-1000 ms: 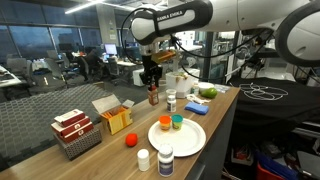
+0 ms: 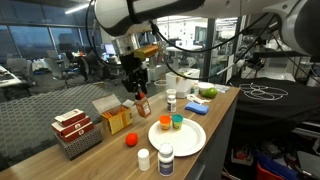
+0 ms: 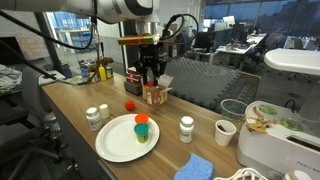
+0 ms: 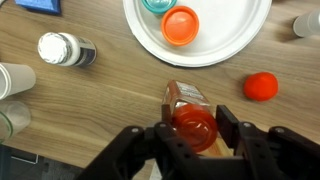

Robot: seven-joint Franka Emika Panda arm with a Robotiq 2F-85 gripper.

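My gripper (image 2: 142, 92) points down and is shut on a spice bottle with a red-orange cap (image 4: 195, 125) and a printed label. Its body shows as a reddish, pale shape below the fingers in exterior view 1, the bottle (image 2: 143, 106), and also in exterior view 2, the bottle (image 3: 152, 95). It hangs upright near the open yellow-orange box (image 2: 116, 119), between that box and the white plate (image 2: 190, 142). Whether its base touches the table cannot be told.
An orange cup (image 4: 180, 25) and a teal cup (image 3: 141, 132) sit on the plate. A red tomato-like ball (image 4: 261, 86) lies near the box. White bottles (image 2: 166, 160) stand at the near edge; red-topped boxes (image 2: 72, 125) rest on a dark basket. A blue cloth (image 3: 194, 168) lies farther off.
The arm has carried the bottle leftward and nearer to the camera in exterior view 1, from beside the white bottles toward the yellow-orange box. The other objects stay put.
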